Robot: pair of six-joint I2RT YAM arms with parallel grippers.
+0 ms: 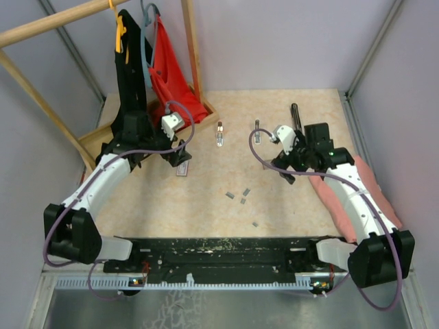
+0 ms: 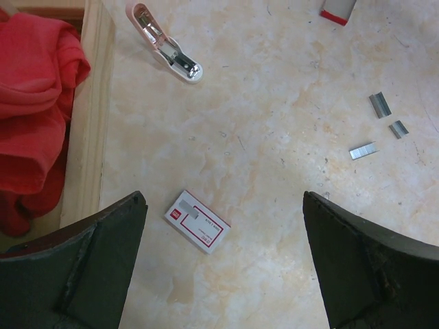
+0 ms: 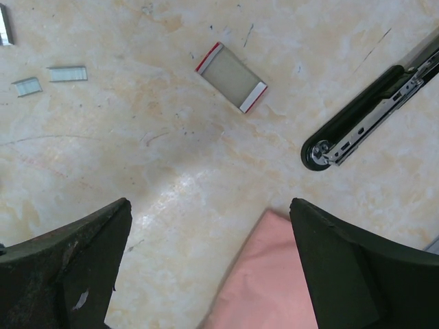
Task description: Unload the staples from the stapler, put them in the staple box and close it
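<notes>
A pink-white stapler [image 1: 219,133] [image 2: 164,44] lies at the upper middle of the table. A second small stapler [image 1: 257,130] is to its right, and a black stapler [image 1: 295,116] [image 3: 322,146] lies at the back right. Loose staple strips [image 1: 230,195] [image 2: 379,104] [image 3: 67,73] sit in the middle. A staple box [image 2: 197,221] lies under my left gripper [image 1: 180,154], another box [image 3: 230,77] near my right gripper [image 1: 281,168]. Both grippers are open, with nothing between their fingers.
A wooden rack with red [image 1: 171,89] and black garments stands at the back left. A pink cushion [image 3: 257,281] lies at the right edge. The front middle of the table is mostly clear.
</notes>
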